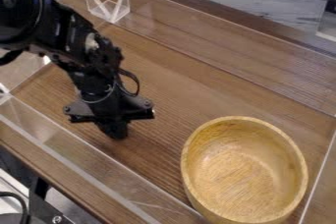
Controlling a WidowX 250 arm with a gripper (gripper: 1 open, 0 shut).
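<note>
My black gripper (116, 120) is low over the wooden table on the left side, its tip close to the surface. Its fingertips are dark and mostly hidden by the gripper body, and I cannot make out anything between them. A large yellow bowl (245, 169) stands at the front right.
A clear plastic rail runs along the front left edge. A clear plastic V-shaped piece (108, 6) is at the back left. The middle and back right of the wooden table (223, 71) are clear.
</note>
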